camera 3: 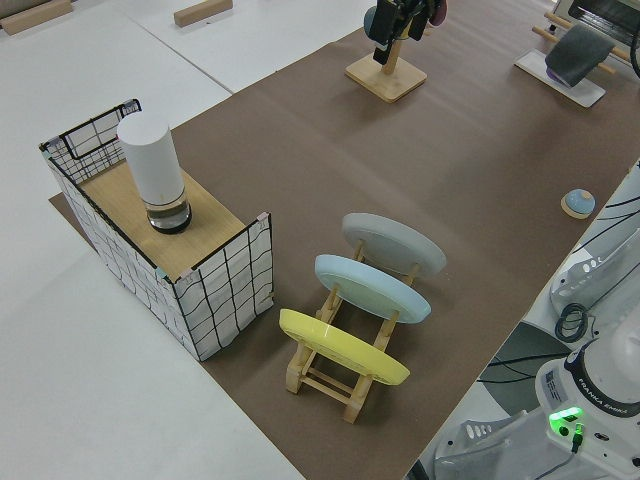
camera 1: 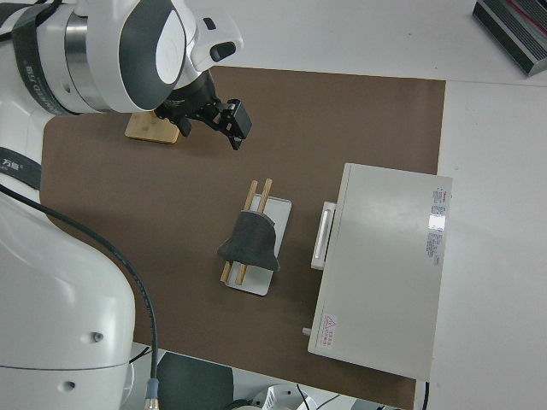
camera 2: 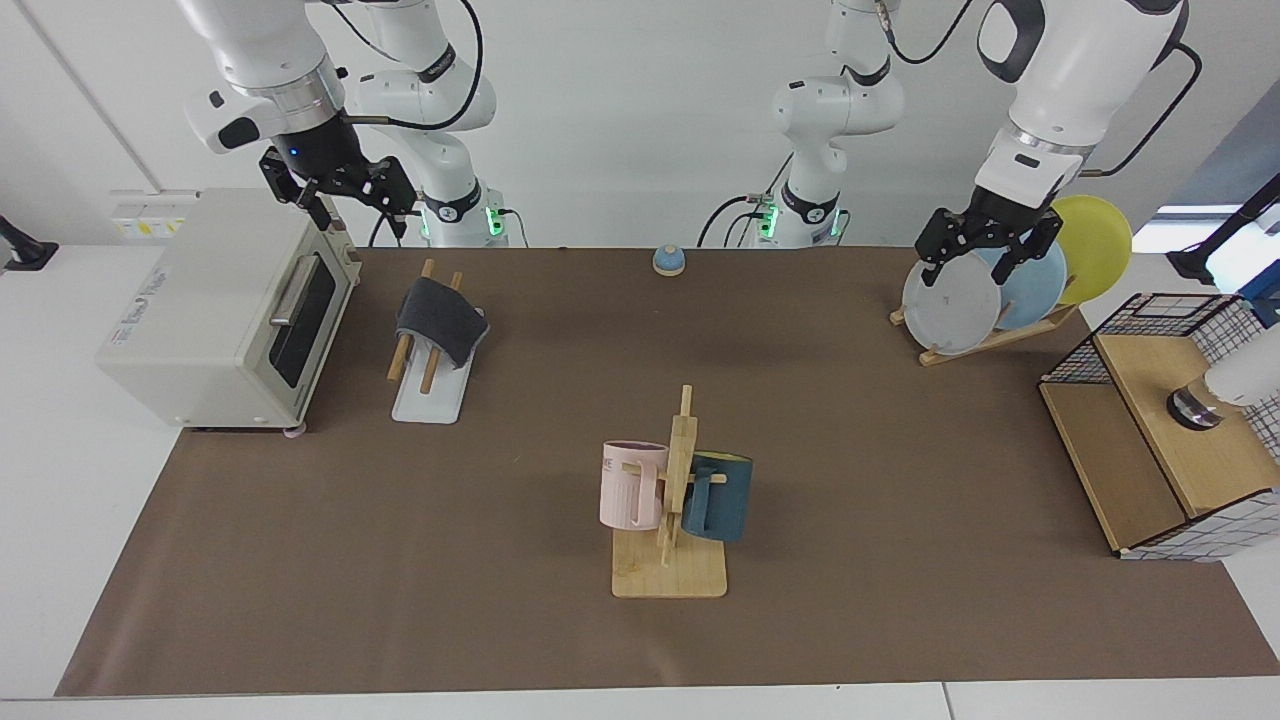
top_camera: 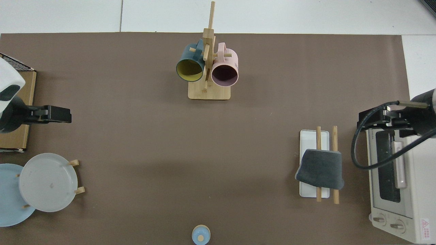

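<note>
A wooden mug tree point(top_camera: 208, 92) holds a teal mug point(top_camera: 190, 61) and a pink mug point(top_camera: 224, 67). At the left, one arm's black gripper point(top_camera: 57, 114) hangs beside the plate rack, nothing visible in it. At the right, the other black gripper point(top_camera: 372, 118) is above the white oven point(top_camera: 421, 183), partly hidden by its cable; whether it is open or shut is unclear. A dark cloth point(top_camera: 318, 167) drapes over a wooden rack on a white tray point(top_camera: 306, 139).
White, blue and yellow plates stand in a rack point(camera 3: 355, 392) near a wire-sided wooden shelf point(camera 3: 205, 240). A small blue object point(top_camera: 200, 234) lies at the near edge. The mat's middle is clear.
</note>
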